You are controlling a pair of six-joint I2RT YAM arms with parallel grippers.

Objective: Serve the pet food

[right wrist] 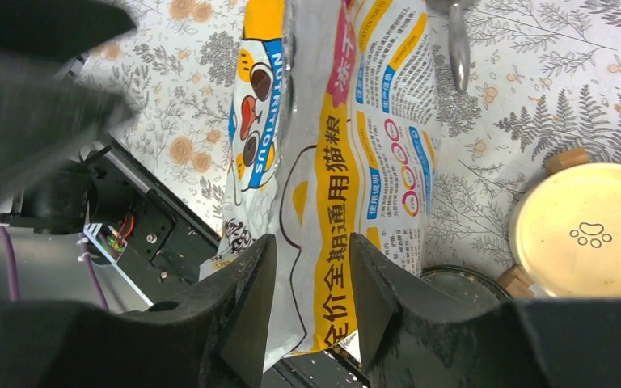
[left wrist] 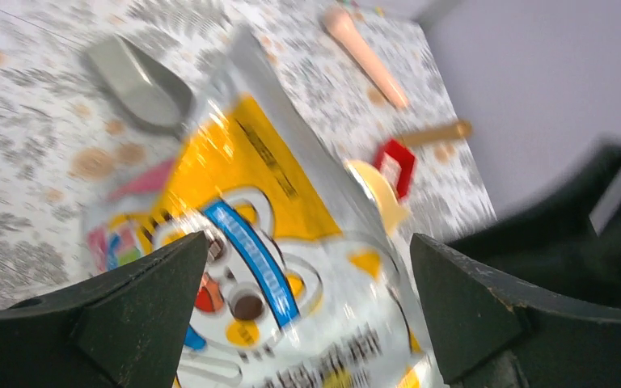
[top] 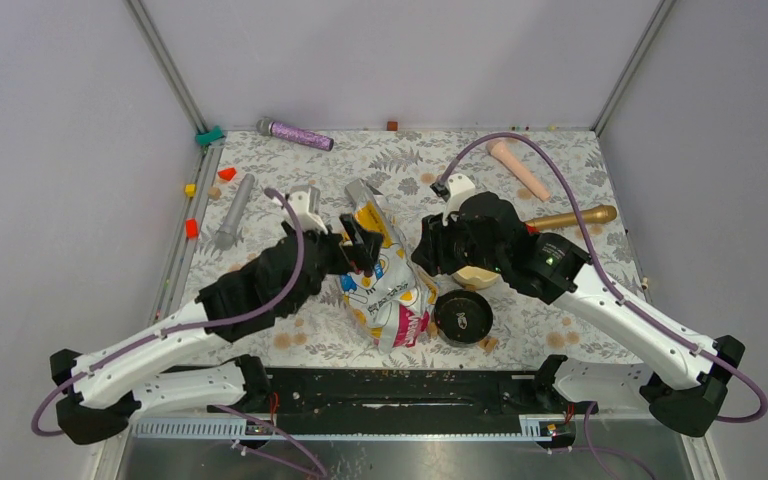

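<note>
A printed pet food bag (top: 395,290) lies near the middle of the table, its white, yellow and blue front filling much of the left wrist view. My left gripper is open over the bag, with wide space between its fingers. From the bag's right side my right gripper faces it, open; the bag (right wrist: 335,162) shows behind and between its fingertips, and contact cannot be made out. A metal scoop (left wrist: 141,85) rests beside the bag's far end. The cream bowl (right wrist: 590,230) with a paw print stands right of the bag, partly under the right arm in the top view.
Close to the bag's near right side is a round black pan (top: 463,317). A purple microphone (top: 295,134), a grey tube (top: 234,212), a pink roller (top: 518,169) and a golden bat (top: 572,217) lie around the edges. The left part of the table is mostly bare.
</note>
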